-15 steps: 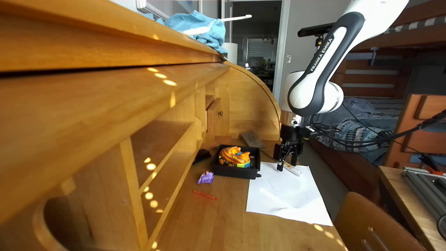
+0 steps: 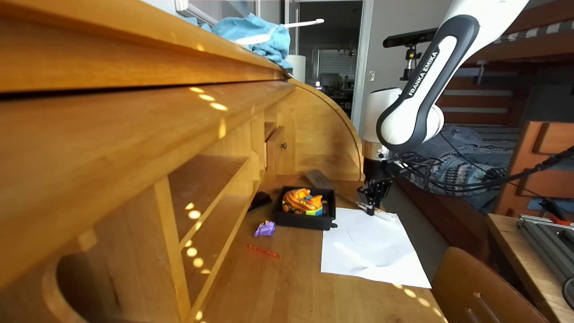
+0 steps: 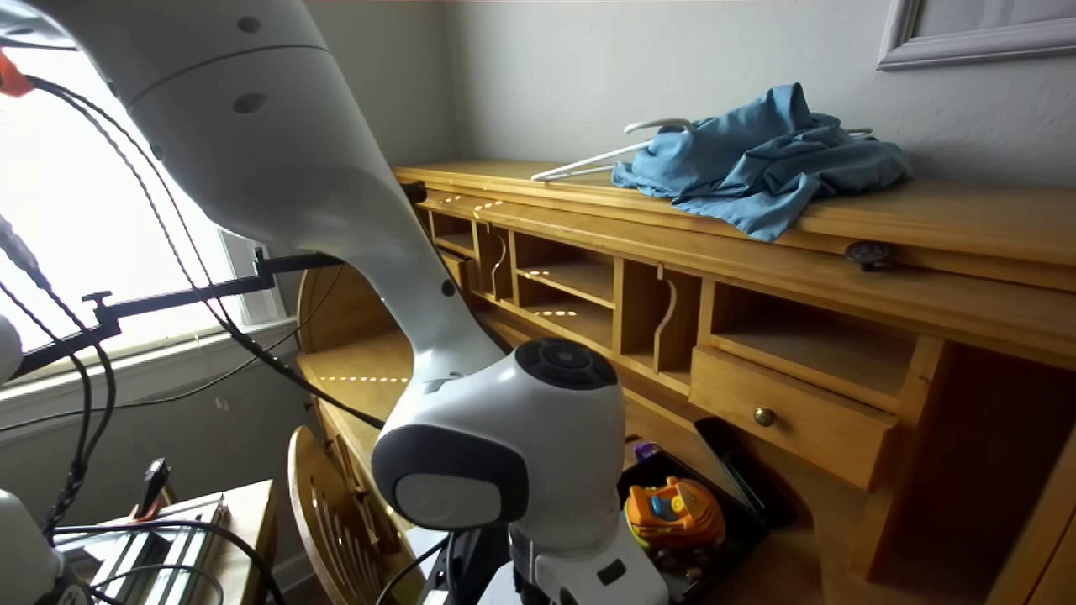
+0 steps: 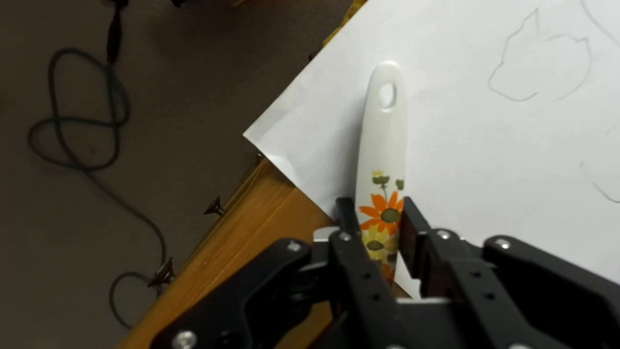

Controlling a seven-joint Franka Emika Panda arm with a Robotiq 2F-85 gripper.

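Observation:
In the wrist view a white handle (image 4: 382, 136) with printed orange and yellow flowers lies between my fingers. My gripper is shut on it, one pad on either side of the flowered part. The handle's holed end points away over the white paper (image 4: 453, 139), which bears faint pencil lines. What the handle belongs to is mostly hidden under the gripper; exterior view 1 shows a flat grey blade (image 2: 318, 178) on the desk behind the gripper, seemingly its other end. In exterior view 2 the arm hides the gripper.
A black tray (image 2: 301, 220) holding an orange toy vehicle (image 2: 302, 201) stands left of the paper. Nearby lie a purple crumpled item (image 2: 264, 229) and a red stick (image 2: 263, 250). The desk's open edge is close to the gripper, beside a wooden chair (image 2: 481, 288). Bare desk lies in front.
The fingers, earlier apart around the handle, have come together on it. Gripper and handle have shifted slightly right, the grey blade slightly left. The paper has shifted a little to the right.

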